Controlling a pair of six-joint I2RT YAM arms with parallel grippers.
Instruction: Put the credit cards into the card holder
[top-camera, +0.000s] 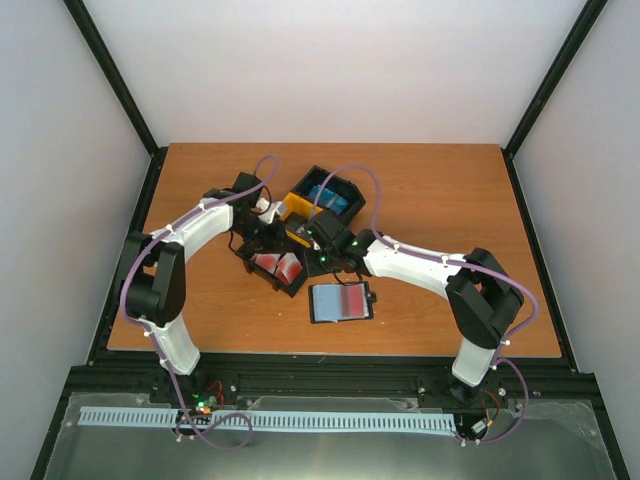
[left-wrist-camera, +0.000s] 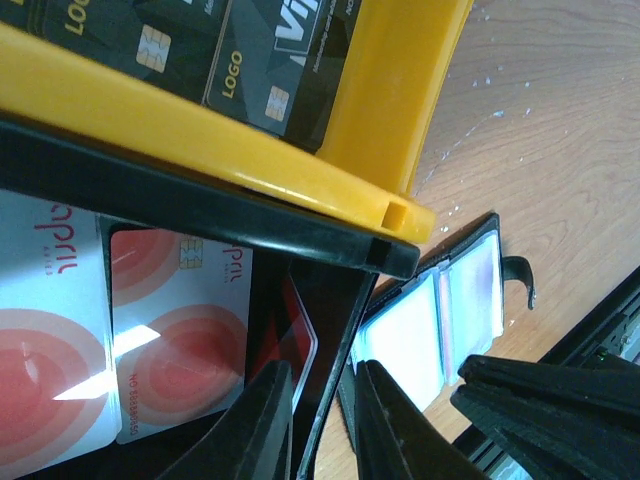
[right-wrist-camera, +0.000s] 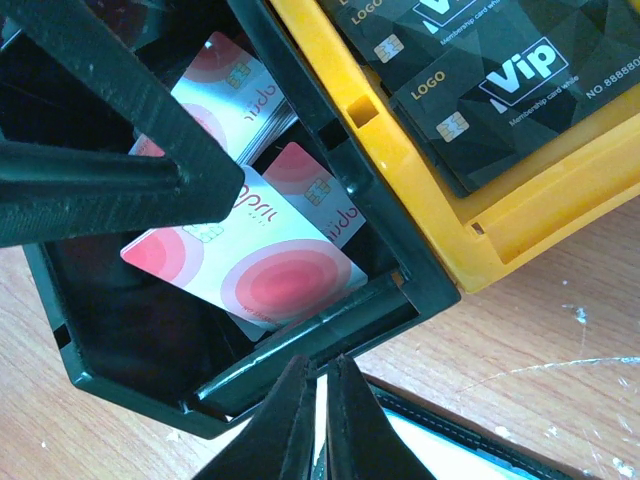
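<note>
Red-and-white cards (top-camera: 280, 267) lie loose in a black box (top-camera: 290, 291); one card (right-wrist-camera: 290, 265) rests askew over others in the right wrist view. In the left wrist view, a tilted card (left-wrist-camera: 300, 335) leans near the box's inner wall. My left gripper is part open over one end of the box, its fingers apart with nothing clearly held. Just outside the box, my right gripper has its fingertips together; whether anything thin is between them is hard to see. The card holder (top-camera: 340, 302) lies open-faced in front, with blue and red sections.
A yellow box (left-wrist-camera: 395, 80) with black VIP cards (right-wrist-camera: 530, 80) adjoins the black box. Behind it stands another black box (top-camera: 345, 183) holding blue cards. The two grippers are close together. The table's right side (top-camera: 450, 210) is clear.
</note>
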